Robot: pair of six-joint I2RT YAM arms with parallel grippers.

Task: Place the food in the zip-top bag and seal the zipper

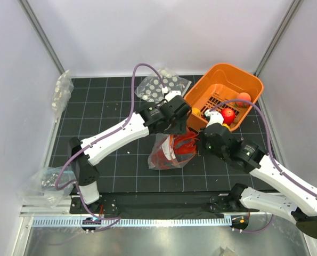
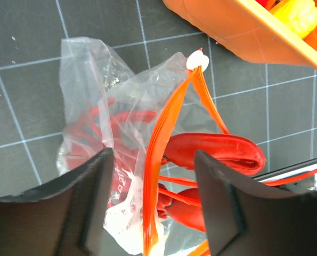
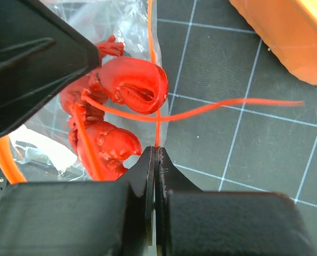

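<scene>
The zip top bag [image 1: 166,154] lies crumpled on the dark mat with red food items [image 2: 211,152] inside and at its mouth. Its orange zipper strip [image 2: 161,138] runs beneath my left gripper, which stands open over it. In the right wrist view, red pieces [image 3: 134,82] lie on the plastic, with thin orange strands across them. My right gripper is shut at the bag's edge on the right, where a thin orange strand meets its tips; whether that is held is unclear.
An orange bin [image 1: 217,77] with a red and a yellow item stands at the back right. Clear plastic bags [image 1: 163,82] lie at the back and the left. The mat's left part is clear.
</scene>
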